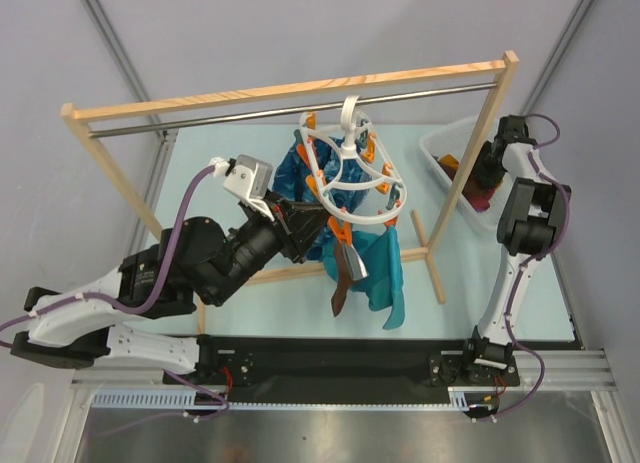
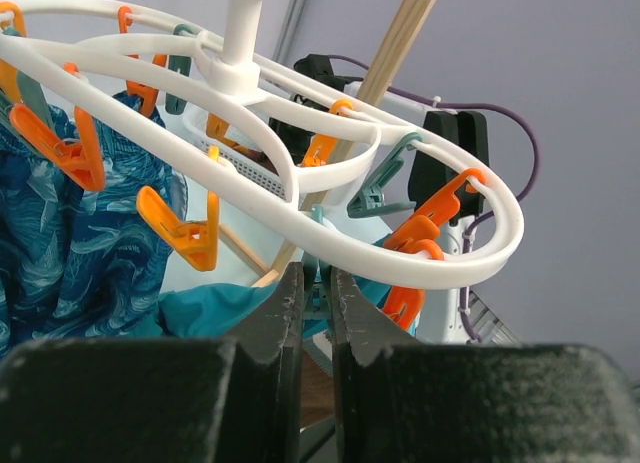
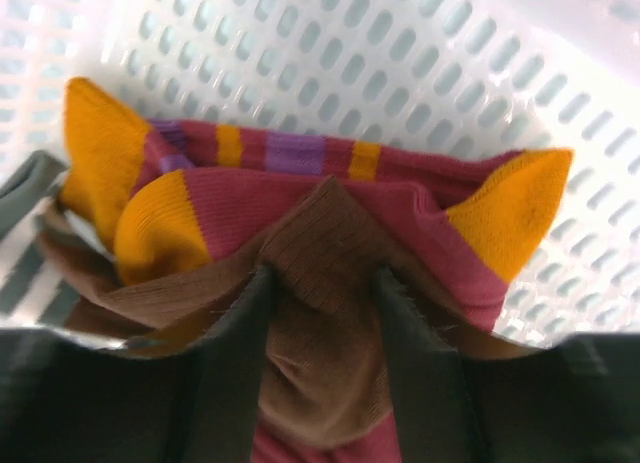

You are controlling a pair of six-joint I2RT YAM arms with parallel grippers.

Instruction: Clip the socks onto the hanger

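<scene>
A white clip hanger (image 1: pixel 352 163) with orange and teal clips hangs from the rail, carrying a wide blue patterned cloth (image 2: pixel 60 233), teal socks (image 1: pixel 380 273) and a brown sock (image 1: pixel 342 288). My left gripper is shut on a teal clip at the hanger's front rim. At right, my right gripper is down in the white basket (image 1: pixel 438 135), over a brown sock (image 3: pixel 320 243) lying on maroon and orange socks (image 3: pixel 470 223); its fingers are part apart and blurred, and I cannot tell if they touch the cloth.
The wooden rack (image 1: pixel 240 95) spans the middle, its right post (image 1: pixel 470 159) standing between hanger and basket. Pale table (image 1: pixel 500 313) surface is free at front right.
</scene>
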